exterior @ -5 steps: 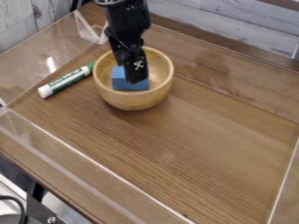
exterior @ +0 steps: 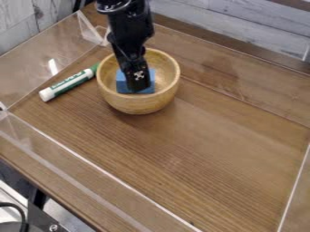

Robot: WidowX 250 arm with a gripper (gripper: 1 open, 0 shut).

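A black gripper (exterior: 133, 71) reaches down from the top into a wooden bowl (exterior: 162, 100), its open fingers around or just above a blue block (exterior: 141, 89) inside the bowl. The gripper partly hides the block, and contact between them is unclear. A white and green marker-like tube (exterior: 67, 85) lies on the wood left of the bowl.
The wooden table (exterior: 182, 163) is clear to the right of the bowl and in front of it. A clear plastic edge runs along the left, and a white wall stands at the back right.
The gripper has come lower into the bowl, over the blue block, and now covers more of it. The bowl and the tube look unmoved.
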